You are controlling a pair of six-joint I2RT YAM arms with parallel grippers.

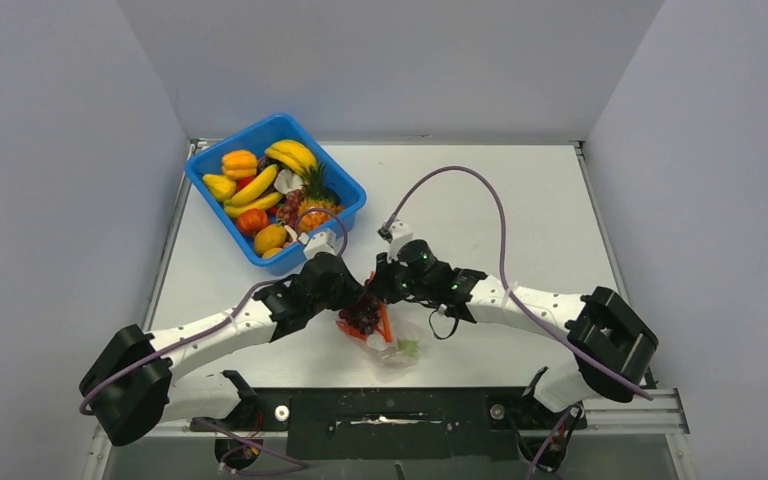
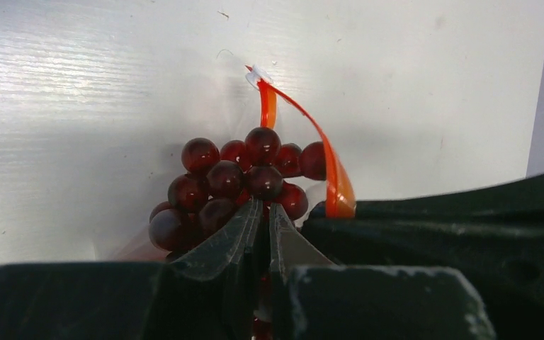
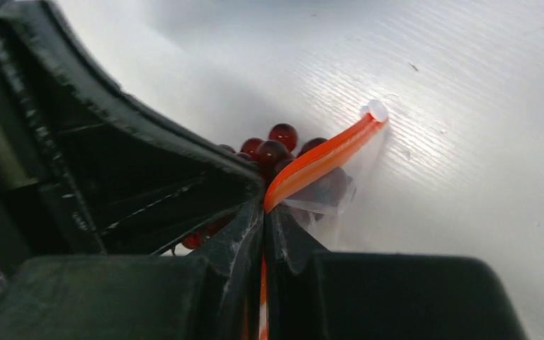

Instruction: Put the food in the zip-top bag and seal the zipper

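The zip top bag [image 1: 390, 355] lies at the front centre with dark red grapes [image 1: 360, 315] [image 2: 223, 180] in its mouth. Its orange zipper edge [image 2: 336, 184] [image 3: 326, 159] rises beside them to a small clear end. My left gripper is shut on the grapes, which bulge above the fingers. My right gripper is shut on the orange zipper edge, right beside the left gripper. In the top view both grippers hide part of the bag's upper end, and a pale green item shows inside its lower part.
A blue bin [image 1: 204, 168] of bananas, peppers, grapes, pineapple and other food stands at the back left, just behind the left arm. The table's right half [image 1: 520, 210] is clear behind the right arm. Walls border the sides and back.
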